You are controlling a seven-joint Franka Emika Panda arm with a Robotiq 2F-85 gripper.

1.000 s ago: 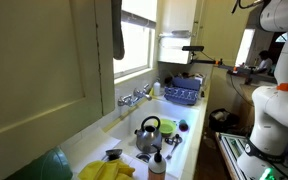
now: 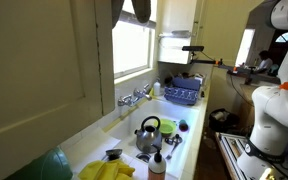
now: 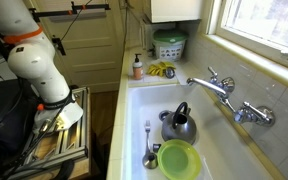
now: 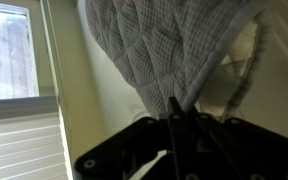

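A grey quilted cloth (image 4: 159, 45) fills the upper middle of the wrist view. My gripper is shut on it, its dark fingertips meeting at a narrow lower part of the fabric. In exterior view 1, dark grey fabric (image 2: 136, 9) hangs at the top edge, in front of the window and high above the sink; the gripper there is out of frame. Exterior view 2 shows the white arm (image 3: 46, 75) at the left, but not its gripper.
Below, the white sink (image 3: 134, 115) holds a kettle (image 3: 178, 125), a green bowl (image 3: 179, 160) and utensils. A faucet (image 3: 212, 84) juts from the wall. On the counter are a soap bottle (image 3: 137, 66), a yellow cloth (image 2: 106, 171) and a white basket (image 3: 169, 46). A tall cabinet panel (image 2: 44, 70) stands left.
In exterior view 1, the hanging grey fabric has shifted right and upward, away from the cabinet panel's edge and across the window. The things in and around the sink look unmoved.
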